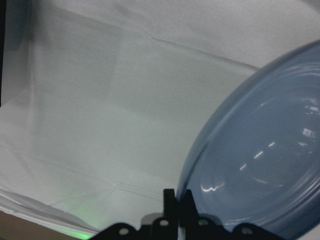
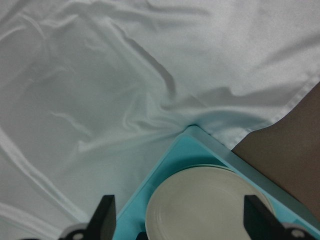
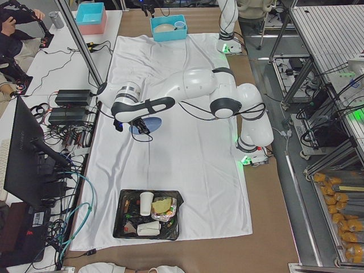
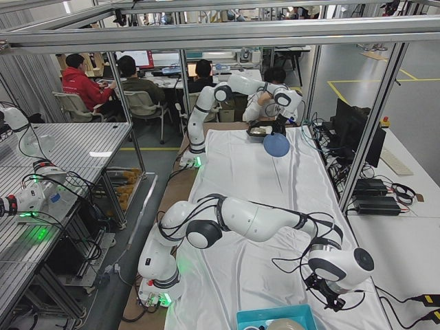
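Note:
A blue plate [image 3: 153, 124] [image 4: 276, 144] [image 1: 260, 145] is raised at the rim by my left gripper [image 3: 138, 126], which is shut on it. My right gripper [image 4: 323, 292] stands open above a turquoise bin [image 3: 168, 36] [image 4: 273, 313] [image 2: 155, 175], which holds a pale round plate [image 2: 200, 200] and, in the camera left view, a small light-blue cup [image 3: 180, 25]. Nothing shows between the right fingers.
A black tray [image 3: 131, 231] with a white cup, food pack and other items sits at the far end of the white cloth [image 3: 193, 170]. Monitors, electronics and cables line one side; metal frame posts stand alongside. The middle of the cloth is clear.

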